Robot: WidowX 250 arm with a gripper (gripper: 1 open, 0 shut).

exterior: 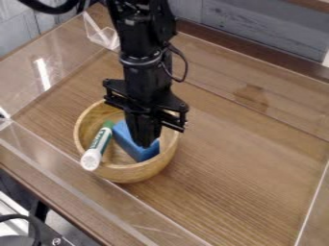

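Observation:
My gripper (144, 123), black, reaches down over a light wooden bowl (141, 172) on the left half of the table. In the bowl lie a blue object (134, 144) and a green-and-white tube (98, 148), which leans on the bowl's near rim. The gripper's lower end is just above the blue object and partly hides it; whether its fingers touch it, or hold anything, I cannot tell.
The wooden table (241, 154) is clear to the right and behind the arm. A white wall or edge runs along the back. A dark cable lies at the bottom left.

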